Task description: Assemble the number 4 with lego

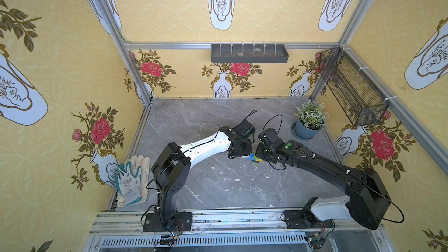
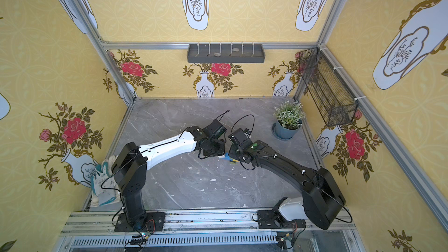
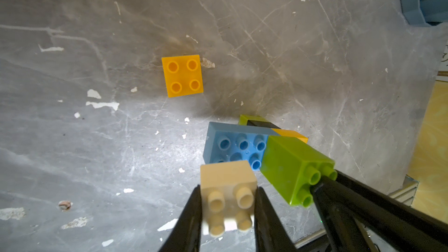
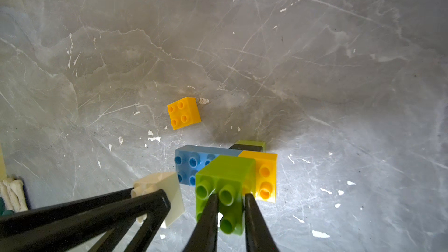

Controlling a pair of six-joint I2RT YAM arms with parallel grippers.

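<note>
A white brick (image 3: 228, 177) sits between the fingers of my left gripper, which close in on both its sides. My right gripper is shut on a green brick (image 4: 225, 182). The green brick stands over the join between a blue brick (image 3: 239, 147) and an orange-yellow brick (image 4: 266, 177); whether it is pressed down, I cannot tell. In the left wrist view the white brick covers part of the blue brick's near edge. Under the blue and orange-yellow bricks show a black brick and a lime-green brick (image 4: 257, 144). A loose orange brick (image 3: 183, 75) lies apart.
A potted plant (image 1: 307, 121) stands at the back right. Gloves (image 1: 132, 182) lie at the left edge. Both grippers are close side by side over the bricks. The table's back and front (image 1: 219, 191) are otherwise clear.
</note>
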